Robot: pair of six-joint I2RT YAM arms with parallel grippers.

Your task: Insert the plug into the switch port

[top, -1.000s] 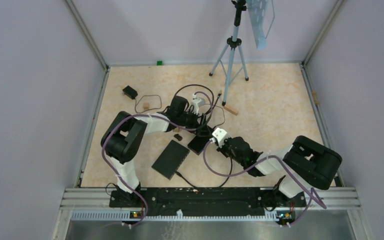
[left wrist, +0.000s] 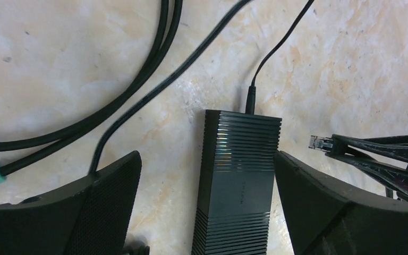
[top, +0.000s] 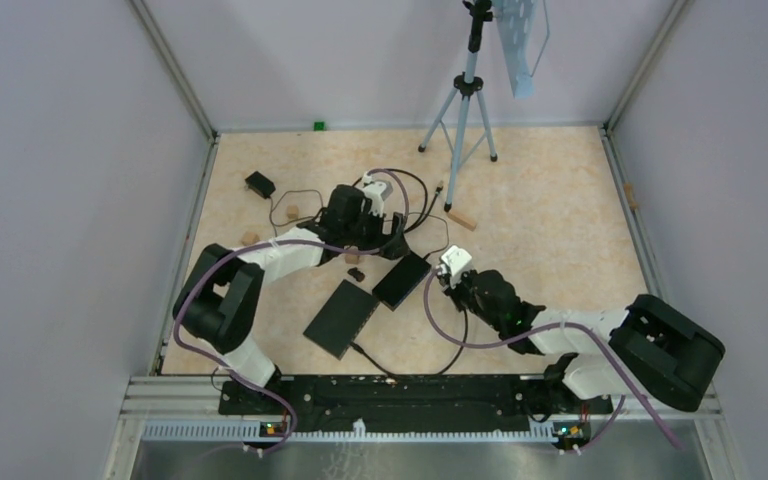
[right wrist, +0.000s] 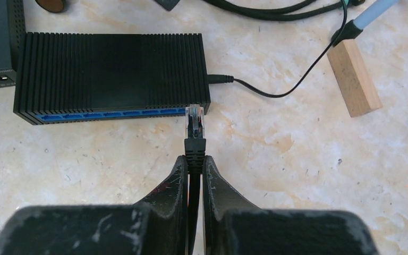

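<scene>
The black ribbed switch [right wrist: 111, 69] lies flat, its row of blue ports [right wrist: 111, 113] facing my right gripper in the right wrist view. A clear-tipped plug [right wrist: 195, 125] on a black cable is clamped in my right gripper, which is shut on it. The plug's tip overlaps the right end of the port row in that view; in the left wrist view the plug [left wrist: 320, 143] stands apart from the switch [left wrist: 239, 175], to its right. My left gripper is open above the switch, nothing between its fingers.
A second dark box [top: 341, 318] lies left of the switch, with a cable at its front. A power cord [right wrist: 220, 79] enters the switch's end. Wooden blocks [right wrist: 353, 77], loose black cables [left wrist: 133, 87] and a tripod [top: 462, 110] stand behind. The right side of the table is clear.
My left arm moved left and back, away from the switch. My right gripper shifted rightward, away from the switch, with the plug.
</scene>
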